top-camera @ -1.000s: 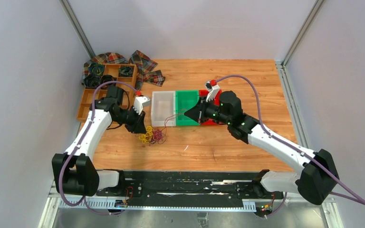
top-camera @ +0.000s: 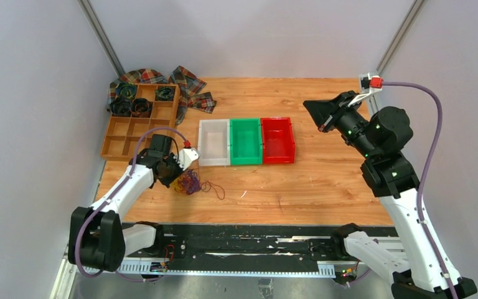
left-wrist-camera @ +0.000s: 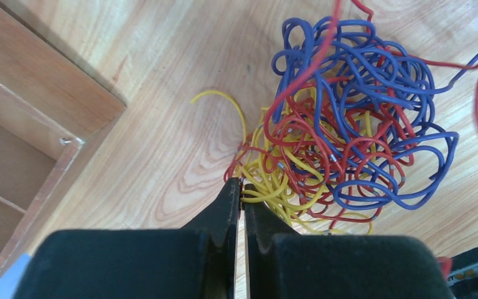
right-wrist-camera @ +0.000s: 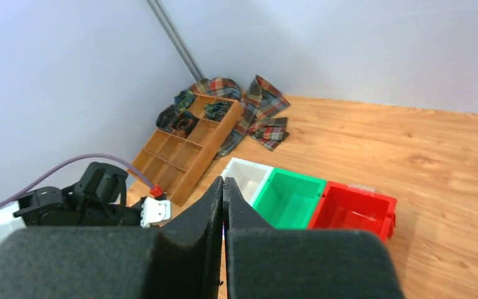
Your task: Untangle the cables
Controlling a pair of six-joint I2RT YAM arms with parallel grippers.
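Note:
A tangle of blue, red and yellow cables (left-wrist-camera: 373, 81) lies on the wood tabletop, below and in front of my left gripper, which is shut on yellow strands at the tangle's edge. In the top view the bundle (top-camera: 187, 182) sits left of centre, partly under that arm, with a loose red loop stretching right. My right gripper is shut and raised at the right side, with nothing seen between its fingers.
A wooden divided box (top-camera: 118, 128) with dark coils stands at back left on plaid cloth (top-camera: 187, 81). White (top-camera: 213, 142), green (top-camera: 246, 141) and red (top-camera: 277, 140) bins stand centre. The table's right and front are largely clear.
The right arm has swung up and right, away from the tangle. The red strand stretched toward it now lies in a loop on the table. The left arm has moved slightly down and left.

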